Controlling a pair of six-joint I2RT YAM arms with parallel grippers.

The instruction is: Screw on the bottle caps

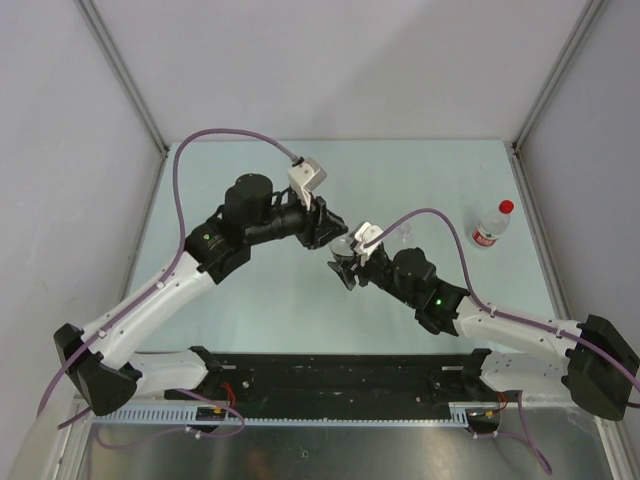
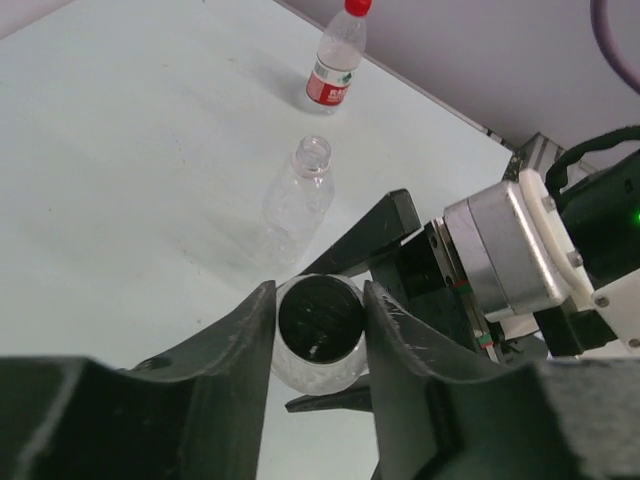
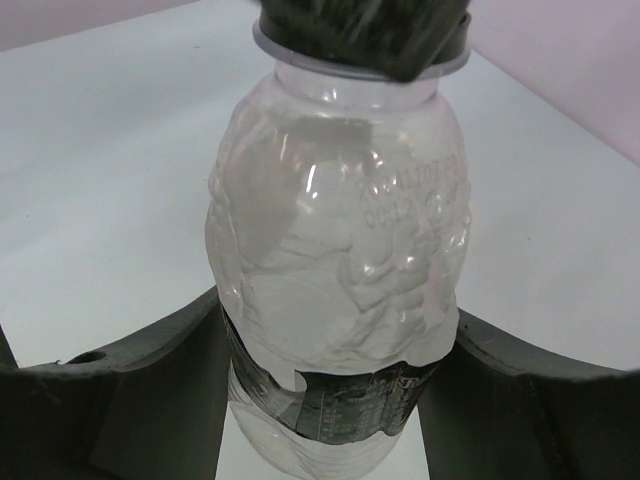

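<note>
My right gripper is shut on an upright clear bottle [image 3: 335, 230] with a dark band. A dark cap [image 2: 320, 315] sits on that bottle's mouth, with my left gripper's fingertips [image 2: 265, 310] at either side of it; whether they touch it is hard to tell. In the top view the two grippers meet near the table's middle, the left [image 1: 330, 225] above the right [image 1: 345, 265]. A second clear bottle [image 2: 298, 200] without a visible cap stands behind them. A red-capped bottle [image 1: 492, 225] stands at the right.
The pale table [image 1: 210, 310] is clear at the left and front. A metal rail [image 1: 540, 225] and wall border it on the right.
</note>
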